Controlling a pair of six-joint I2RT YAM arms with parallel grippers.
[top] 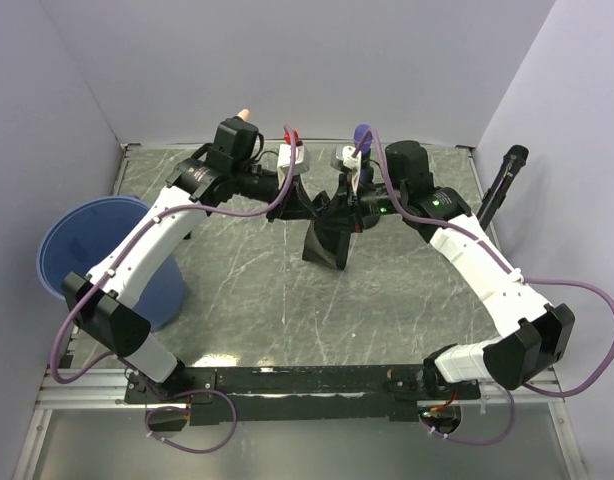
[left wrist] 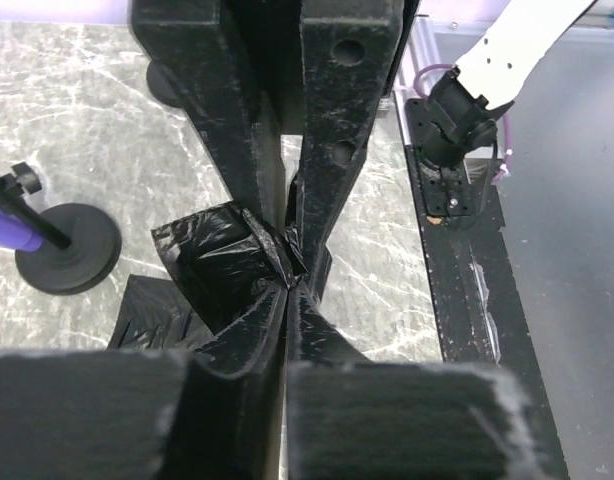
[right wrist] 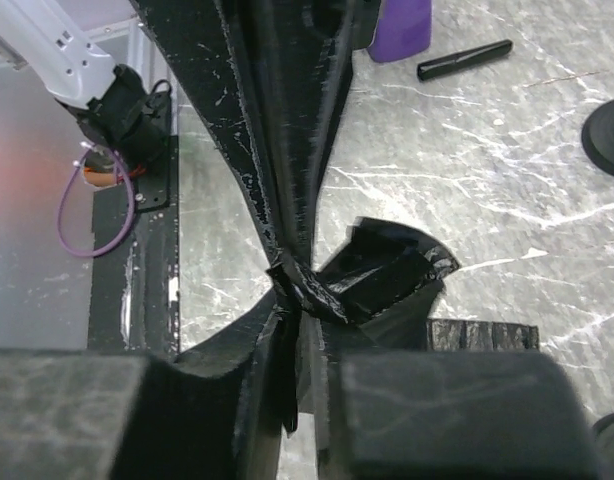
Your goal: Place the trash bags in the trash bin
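Both grippers meet tip to tip at the centre of the top view, over a black trash bag [top: 327, 245]. My left gripper [top: 310, 208] is shut on a gathered edge of black bag [left wrist: 217, 260], seen close in the left wrist view. My right gripper [top: 329, 210] reaches the same crumpled plastic [right wrist: 387, 280]; whether its fingers are shut is unclear. More folded black bag [left wrist: 152, 310] shows beneath. The blue trash bin [top: 162, 295] stands at the left of the table.
A round black base [left wrist: 67, 250] with a purple item stands beyond the bag. A black stick [right wrist: 462, 60] lies on the marble top. The front of the table [top: 267, 320] is clear.
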